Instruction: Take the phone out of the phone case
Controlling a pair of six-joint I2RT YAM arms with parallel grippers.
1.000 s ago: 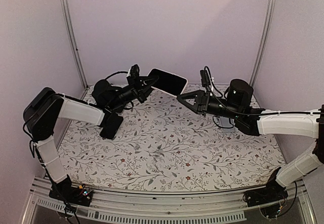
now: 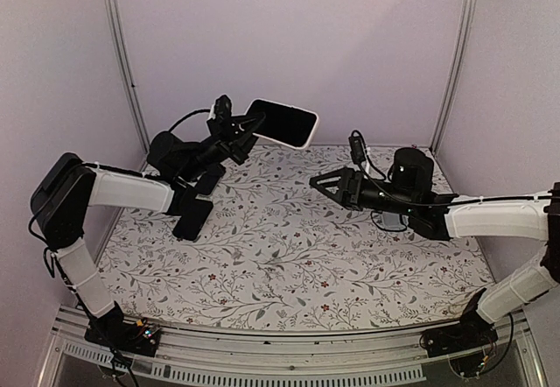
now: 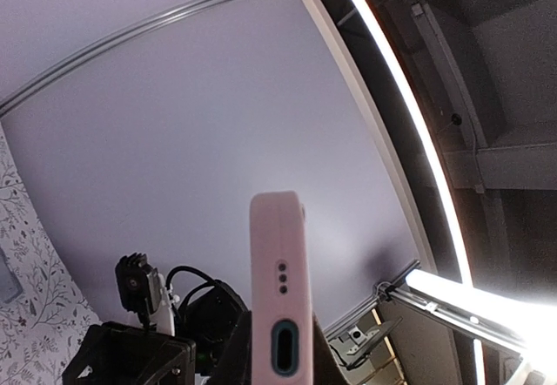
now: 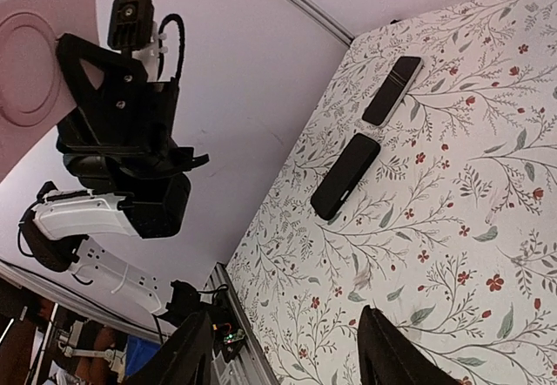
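Note:
My left gripper point(image 2: 248, 131) holds the phone in its pale pink case point(image 2: 284, 123) up in the air, screen tilted toward the top camera. The left wrist view shows the pink case edge point(image 3: 278, 228) end-on between the fingers; the right wrist view shows part of the pink back point(image 4: 30, 67). Lower and to the right, my right gripper point(image 2: 322, 183) stands apart from the phone with its fingers open point(image 4: 374, 350) and nothing between them.
Two dark rectangular phone-like objects point(image 4: 345, 176) point(image 4: 392, 91) lie on the floral table point(image 2: 289, 264) at the left. The middle and front of the table are clear. Pale walls enclose the sides and back.
My left gripper has risen with the phone and moved a little left. My right gripper has drawn down and away from it, leaving a gap.

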